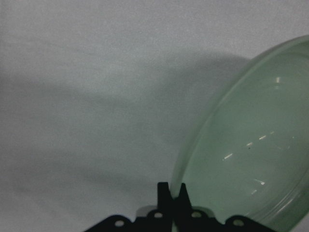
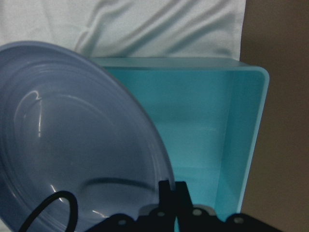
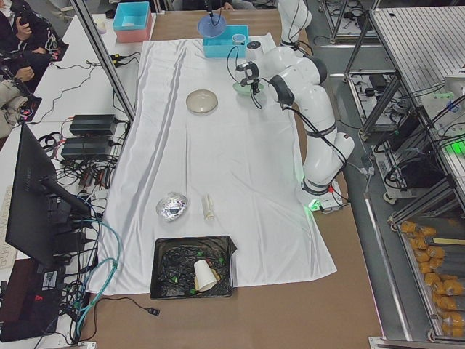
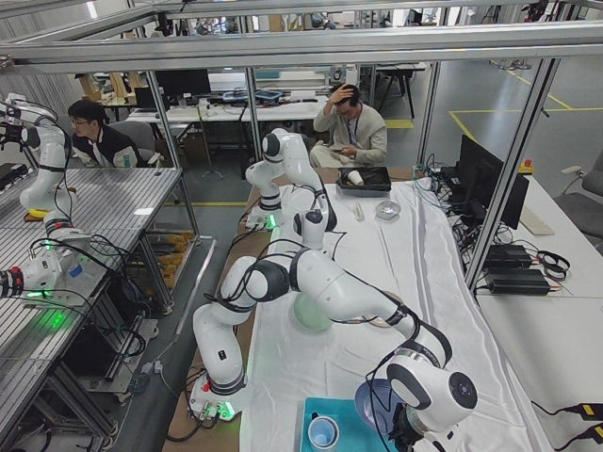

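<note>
My left gripper is shut on the near rim of a pale green bowl (image 1: 246, 150), over the white cloth. In the camera left view that bowl (image 3: 244, 89) is partly hidden by the arm. My right gripper is shut on the rim of a blue bowl (image 2: 77, 135), held over a turquoise bin (image 2: 203, 121). A light blue cup (image 4: 322, 431) stands in the bin, seen in the camera right view.
A beige plate (image 3: 201, 102) lies on the cloth. Toward one end are a foil item (image 3: 172, 206), a pale narrow object (image 3: 208, 206) and a black tray (image 3: 171, 291) holding a white cup (image 3: 204, 274). The cloth's middle is clear.
</note>
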